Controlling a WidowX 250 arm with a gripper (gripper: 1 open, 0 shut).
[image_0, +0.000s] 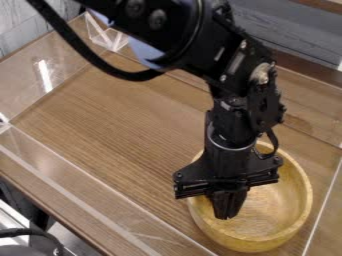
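My black gripper (227, 200) hangs over the left part of a yellow bowl (281, 225), its fingertips pointing down into it. The fingers appear close together, shut, and I cannot see anything held between them. The wrist hides the back of the bowl and part of its inside.
The bowl stands at the right of a wooden table (107, 130). The table's middle and left are clear. A clear plastic edge runs along the left side, and a wooden ledge lies at the back right.
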